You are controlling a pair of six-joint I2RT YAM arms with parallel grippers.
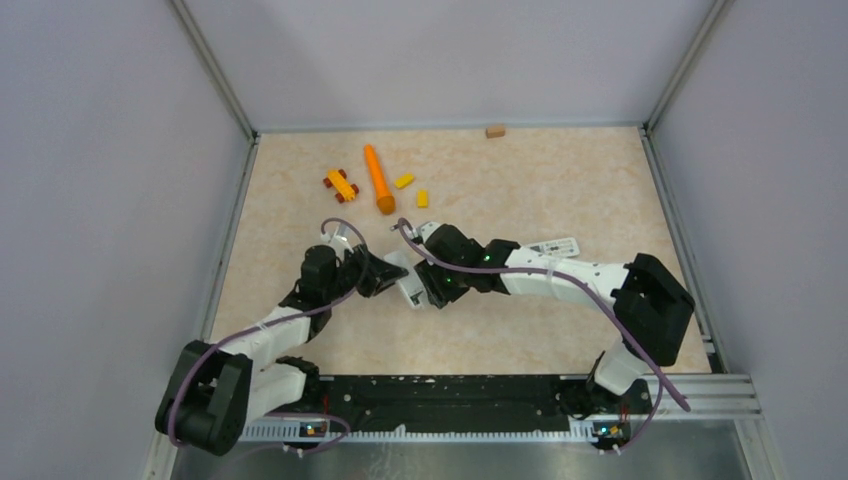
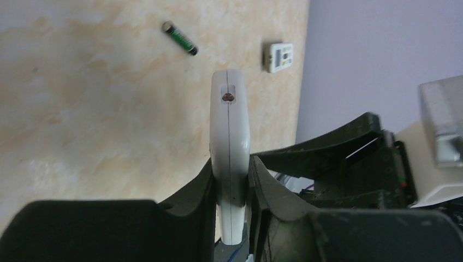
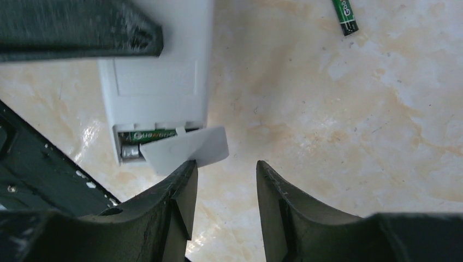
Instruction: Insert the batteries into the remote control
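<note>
The white remote control (image 2: pixel 229 136) is held upright-edged in my left gripper, shut on its body. In the right wrist view its back (image 3: pixel 153 87) shows, with a green battery (image 3: pixel 153 135) visible in the open compartment at the lower end. The white battery cover (image 3: pixel 183 147) is tilted over that compartment, at the tip of my right gripper. Whether the cover lies between those fingertips is unclear; they appear apart. A loose green battery (image 3: pixel 344 16) lies on the table beside the remote.
An orange rod (image 1: pixel 378 175), toy car (image 1: pixel 340 185) and yellow blocks (image 1: pixel 404 181) lie at the back left. A small wooden block (image 1: pixel 495 131) sits at the back edge. A white device (image 1: pixel 552 247) lies at right. The front middle is clear.
</note>
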